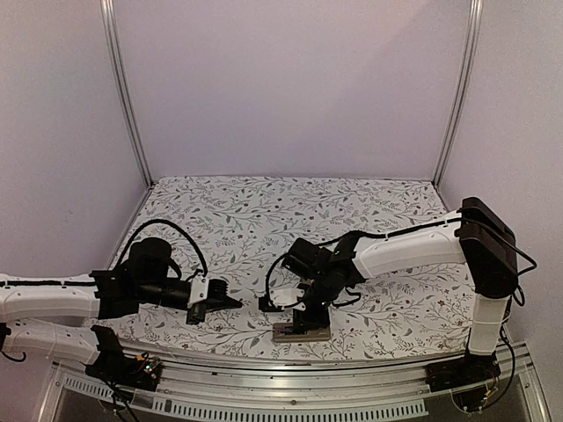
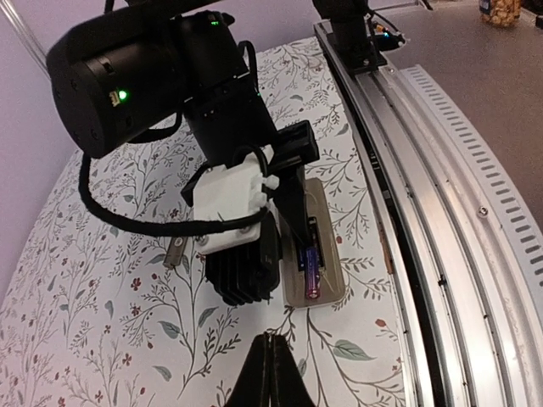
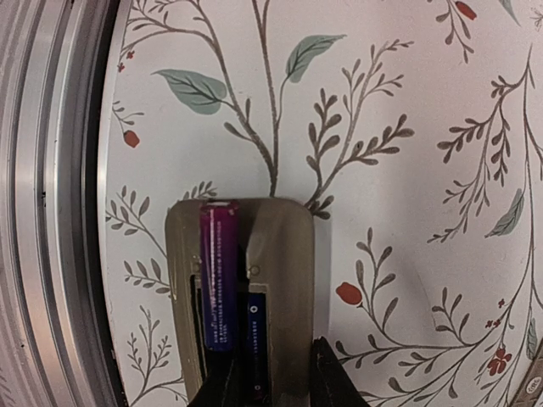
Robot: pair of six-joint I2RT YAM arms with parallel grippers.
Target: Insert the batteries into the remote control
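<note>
The grey-brown remote control (image 1: pixel 301 338) lies at the table's front edge, its battery bay facing up. In the right wrist view, a purple battery (image 3: pixel 220 275) lies lengthwise over the left side of the bay, one end reaching over the remote's end rim. Beside it, a dark blue battery (image 3: pixel 256 331) sits lower in the bay. My right gripper is down at the remote, its fingers somewhat apart beside the purple battery's lower end; whether they grip anything is unclear. Off to the left, my left gripper is shut, nothing visible between its fingers.
A small grey-brown piece (image 2: pixel 176 251) rests on the patterned table behind the right gripper. Metal rails (image 1: pixel 290 378) run along the front edge, close to the remote. Much of the table behind the arms is clear.
</note>
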